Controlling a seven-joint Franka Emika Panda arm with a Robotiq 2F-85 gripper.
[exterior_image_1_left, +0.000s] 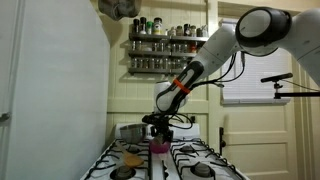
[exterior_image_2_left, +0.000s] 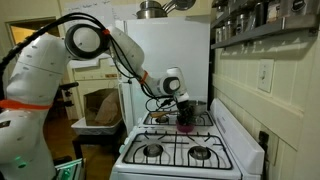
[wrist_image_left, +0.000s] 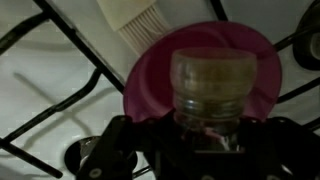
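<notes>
A magenta bowl sits over the stove grates; in exterior view 1 the same pink bowl is under my gripper. Between the gripper's dark fingers in the wrist view is a small cylindrical container, pale on top and amber below, right over the bowl. How firmly the fingers hold it, or whether they touch it, I cannot tell. From exterior view 2, the gripper hangs at the bowl's opening, and the container is not clear there.
A pale-bristled brush lies beside the bowl. Black grates and burners cover the stovetop. A metal pot stands at the back left, near the white fridge wall. Shelves of jars hang above.
</notes>
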